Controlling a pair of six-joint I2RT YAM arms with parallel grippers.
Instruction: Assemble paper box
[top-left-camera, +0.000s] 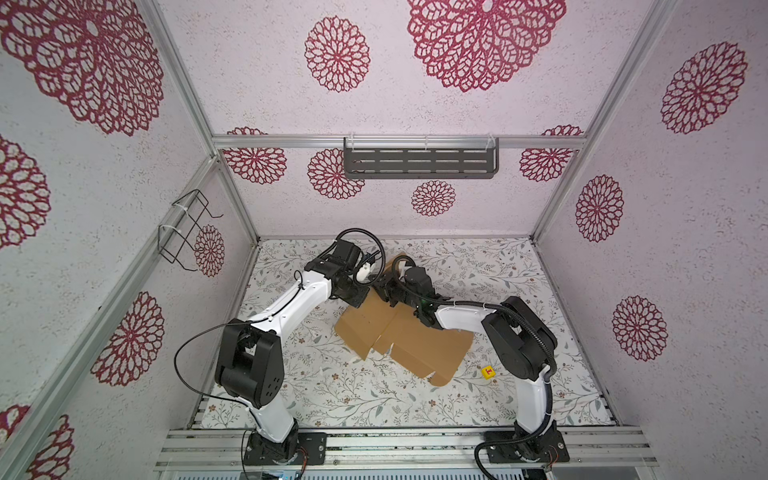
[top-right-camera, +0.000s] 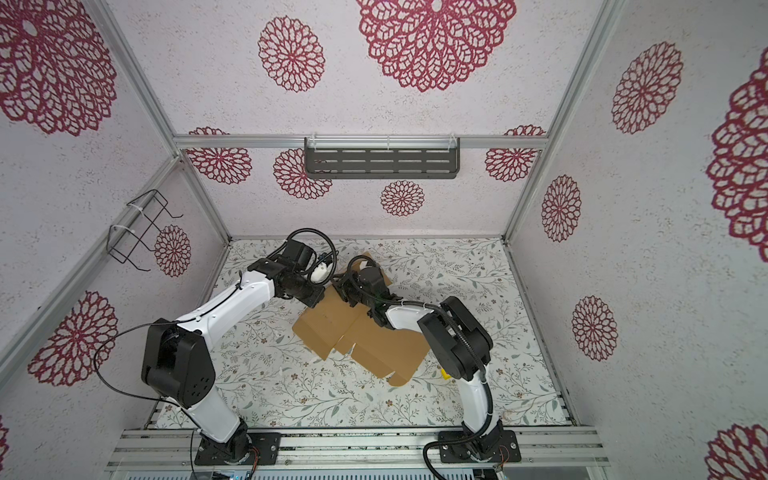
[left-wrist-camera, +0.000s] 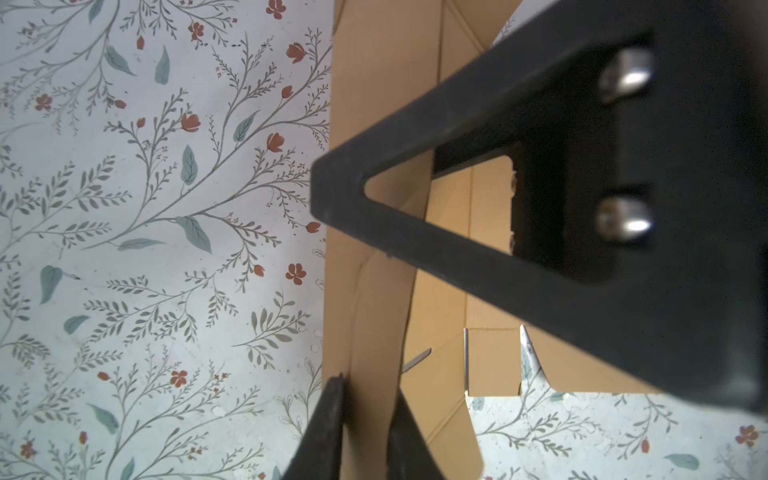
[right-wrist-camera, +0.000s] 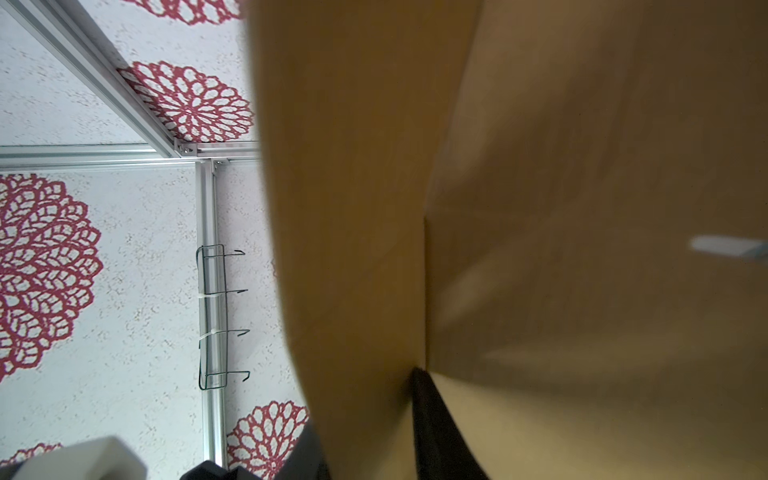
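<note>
A flat brown cardboard blank (top-left-camera: 428, 340) with folds and slots lies slanted on the table under both grippers. In the left wrist view, a raised cardboard panel (left-wrist-camera: 376, 304) runs down between the parted fingertips of my left gripper. My right gripper has its fingers apart too, on either side of a cardboard flap (right-wrist-camera: 352, 240). A black triangular finger (left-wrist-camera: 496, 272) with screws crosses in front of the cardboard in the left wrist view. From above, both grippers meet near the blank's far end, and the arms hide their contact with it.
A small yellow block (top-left-camera: 488, 372) sits right of the blank. A grey slotted shelf (top-left-camera: 421, 164) hangs on the back wall, and a wire rack (top-left-camera: 182, 228) on the left wall. The patterned table (top-left-camera: 296, 384) is clear at front left.
</note>
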